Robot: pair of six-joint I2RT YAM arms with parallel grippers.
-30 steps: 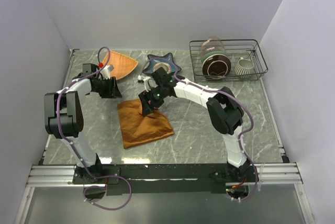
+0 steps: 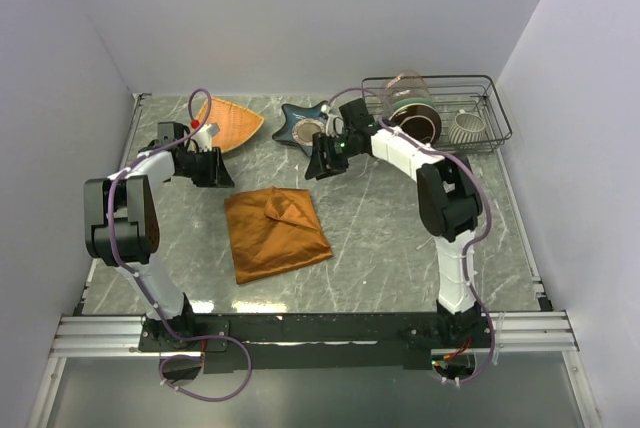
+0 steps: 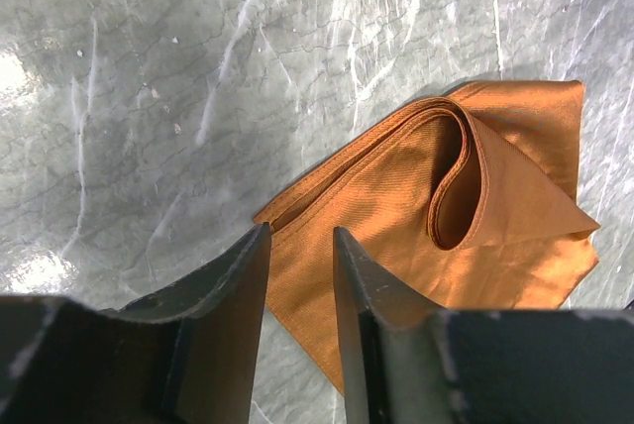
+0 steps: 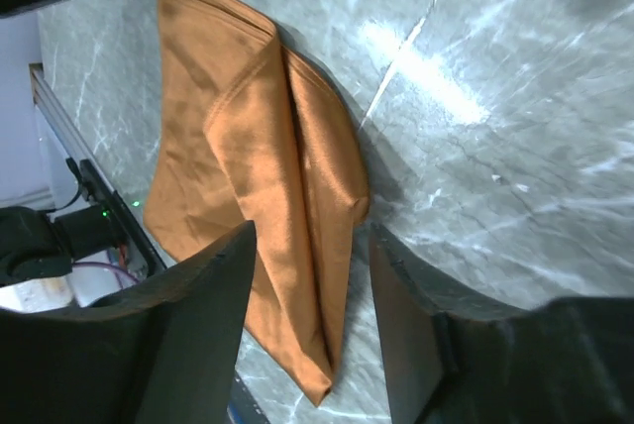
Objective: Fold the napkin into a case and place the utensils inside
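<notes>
An orange-brown napkin [image 2: 275, 243] lies on the marble table, a raised fold along its back part, seen as a curled flap [image 3: 510, 186] in the left wrist view and as long layers [image 4: 277, 176] in the right wrist view. My left gripper [image 2: 215, 173] hangs just off its back left corner, fingertips [image 3: 258, 246] slightly apart over that corner, empty. My right gripper [image 2: 322, 163] is above the table just behind and right of the napkin, open with nothing between its fingers. No utensils can be made out clearly.
An orange leaf-shaped tray [image 2: 230, 123] and a dark star-shaped dish [image 2: 295, 126] stand at the back. A wire rack [image 2: 485, 98] with plates and a striped cup [image 2: 468, 128] is at the back right. The table's front right is clear.
My right gripper has moved up and to the right, off the napkin's back part toward the rack and dish. The left arm has stayed still.
</notes>
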